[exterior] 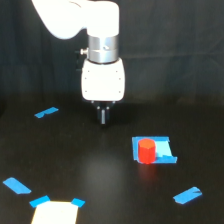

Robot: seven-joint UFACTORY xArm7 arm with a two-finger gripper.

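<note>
The white robot arm hangs from the top left, with its gripper [103, 114] in the air over the black table, left of centre; the dark fingers are small and hard to make out. A red cylinder [147, 151] stands on the right, on a pale square [164, 149] edged with blue tape. A pale yellowish square [55, 213] with blue tape at its corners lies at the bottom left, cut off by the frame's edge.
Short blue tape strips lie at the far left [17, 186], back left [46, 112] and front right [186, 195]. The middle of the table is clear, with a dark backdrop behind.
</note>
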